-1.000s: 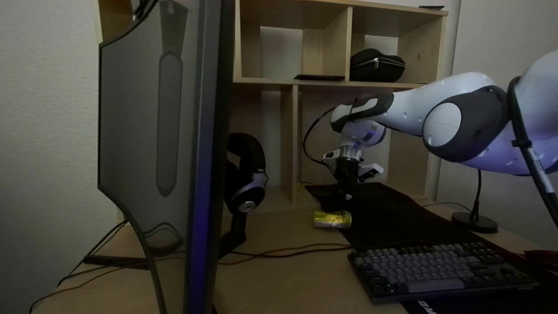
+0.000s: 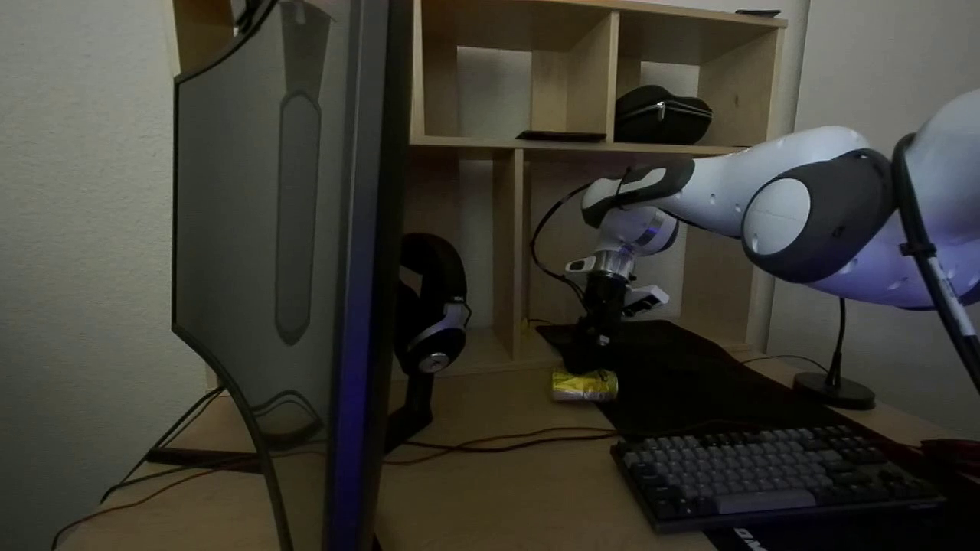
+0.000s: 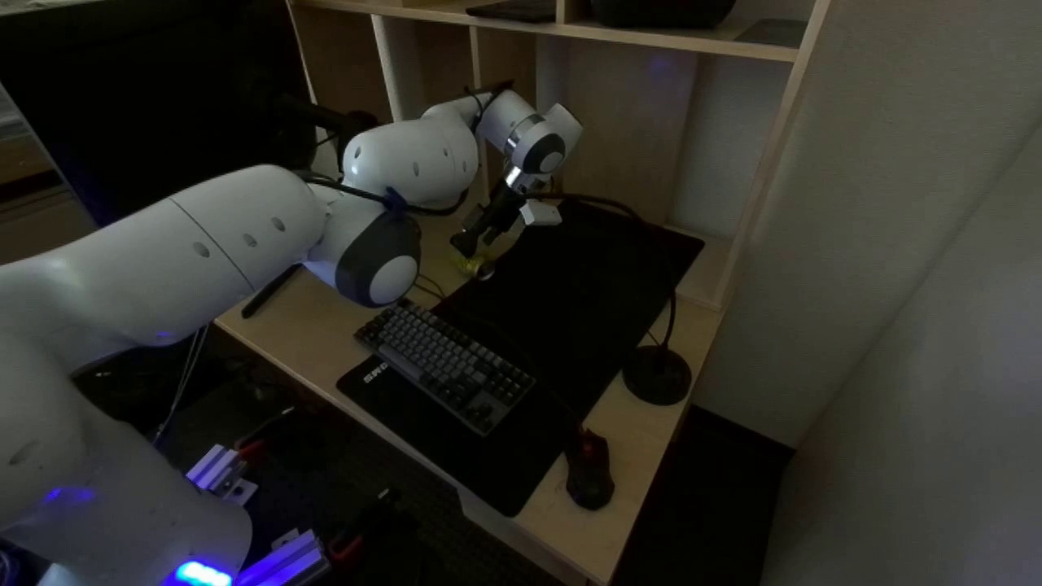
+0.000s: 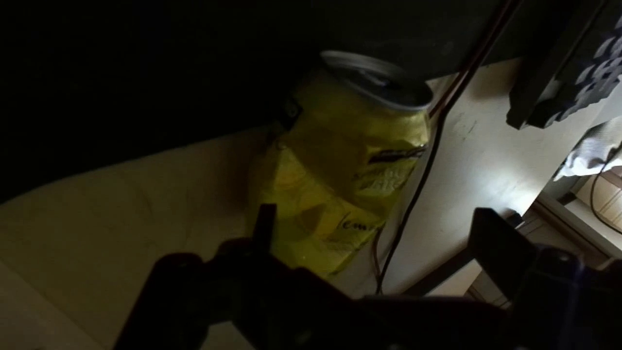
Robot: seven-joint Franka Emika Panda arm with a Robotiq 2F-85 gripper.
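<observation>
A crumpled yellow can (image 4: pixel 326 175) with lemon lettering lies on its side on the desk, its silver top towards the dark mat. In the first exterior view the can (image 2: pixel 585 386) sits at the mat's left edge, directly under my gripper (image 2: pixel 583 360). From the second exterior view the can (image 3: pixel 479 267) is partly covered by the gripper (image 3: pixel 469 249). My gripper is open in the wrist view, its dark fingers wide apart. The left finger overlaps the can's lower end, and the right one stands clear of it over the desk. Whether either finger touches the can cannot be told.
A keyboard (image 3: pixel 444 363) rests on the black mat (image 3: pixel 596 283), with a mouse (image 3: pixel 588 469) and a round-based stand (image 3: pixel 656 374) at the right. Thin cables (image 2: pixel 514 442) cross the desk near the can. The monitor (image 2: pixel 367 275) and headphones (image 2: pixel 432 303) stand to the left.
My gripper has shifted slightly left in the first exterior view, with the wrist tilting a little. The can appears to lie in the same place.
</observation>
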